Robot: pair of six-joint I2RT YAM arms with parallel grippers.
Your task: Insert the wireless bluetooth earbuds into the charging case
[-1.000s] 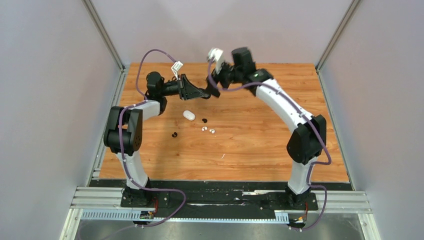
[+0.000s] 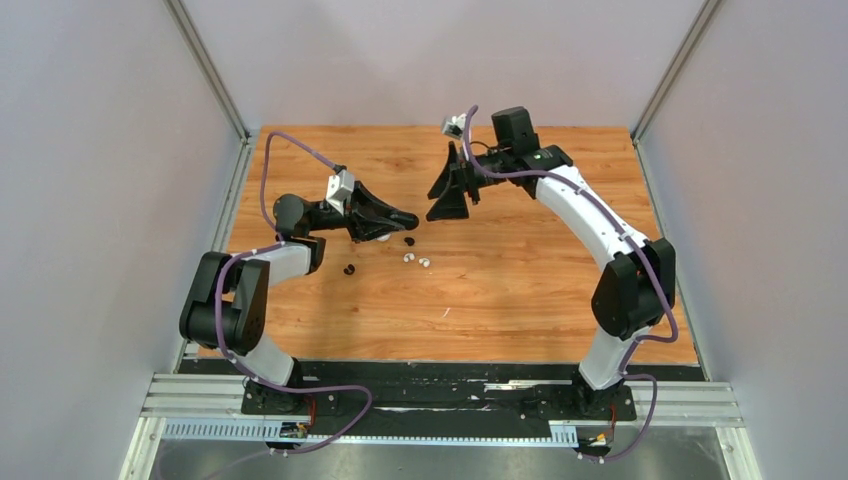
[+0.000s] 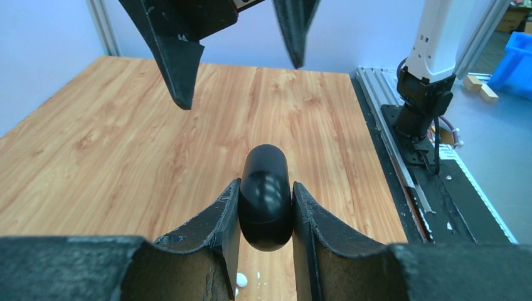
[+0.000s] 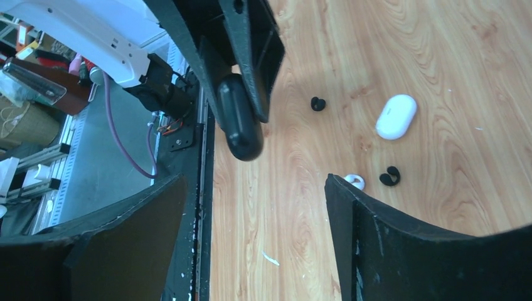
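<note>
My left gripper [image 2: 385, 222] is shut on a glossy black charging case [image 3: 265, 200], held in the air over the table, with its far end pointing right. My right gripper [image 2: 448, 183] stands open to the right of it, nothing between its fingers. On the table lie a white case [image 4: 395, 116], two white earbuds [image 2: 408, 257], and small black earbuds [image 4: 318, 104]. The white case is mostly hidden under the left gripper in the top view.
The wooden table [image 2: 520, 300] is clear on the right and at the front. A dark rail strip runs along its front edge.
My left gripper has moved toward the front with the black case. The right gripper has drawn away to the right and forward, leaving a gap between the two.
</note>
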